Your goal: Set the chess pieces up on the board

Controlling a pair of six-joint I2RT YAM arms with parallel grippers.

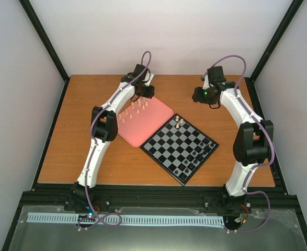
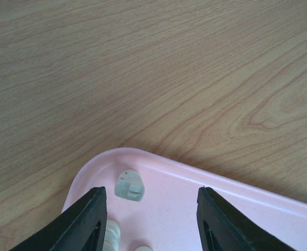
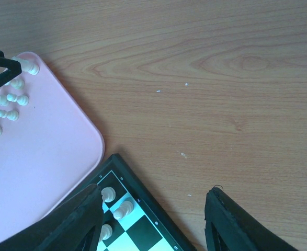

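Over the far corner of the pink tray [image 1: 149, 120] hovers my left gripper, its fingers apart and the gap empty. A white piece [image 2: 129, 185] stands in that tray corner, near the left finger in the left wrist view; a second white piece [image 2: 111, 235] is partly hidden by that finger. Several white pieces [image 1: 131, 116] stand elsewhere on the tray. The chessboard [image 1: 159, 143] carries black pieces on its near right side and 3 white ones [image 3: 124, 209] at its far corner. My right gripper is open and empty above the table, beyond the board.
Bare wooden table [image 1: 90, 104] lies left of the tray, and more free table [image 1: 231, 141] is to the right of the board. Tray and board nearly touch. The left gripper's finger [image 3: 1, 68] shows at the edge of the right wrist view.
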